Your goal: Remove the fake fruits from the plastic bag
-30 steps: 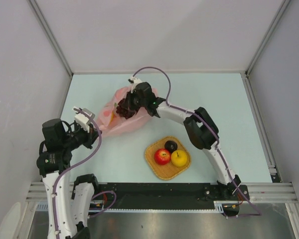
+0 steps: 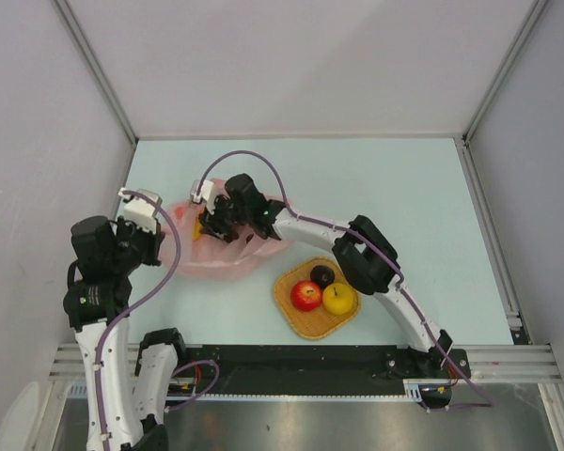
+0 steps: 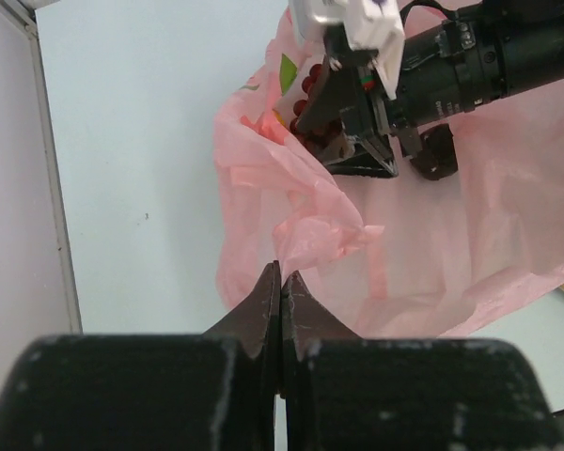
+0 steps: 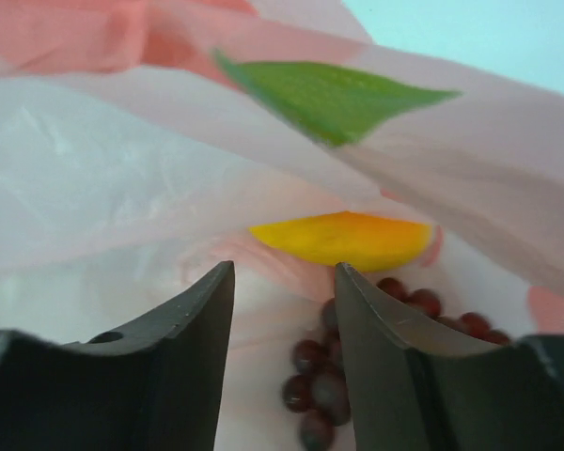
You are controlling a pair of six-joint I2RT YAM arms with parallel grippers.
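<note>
The pink translucent plastic bag (image 2: 227,266) lies open toward the left of the table. At its left edge, my left gripper is shut with the thin plastic at its fingertips. Inside the bag, dark red grapes (image 4: 312,390) and a yellow-orange fruit (image 4: 352,241) show. A dark round thing (image 3: 438,152) also lies in there. My right gripper reaches into the bag from the right, part open. Some grapes show between and behind its fingers, below the yellow fruit; no firm hold is visible. The top view mostly hides its fingertips.
A woven tray (image 2: 312,326) stands in front of the bag, holding a red apple (image 2: 306,296), a yellow apple (image 2: 339,299) and a dark fruit (image 2: 322,276). My right arm (image 2: 357,254) passes just above the tray. The table's right side is bare.
From the bag's upper right, my right gripper has come left and toward the front. My left gripper has shifted a little left, and the bag has changed shape.
</note>
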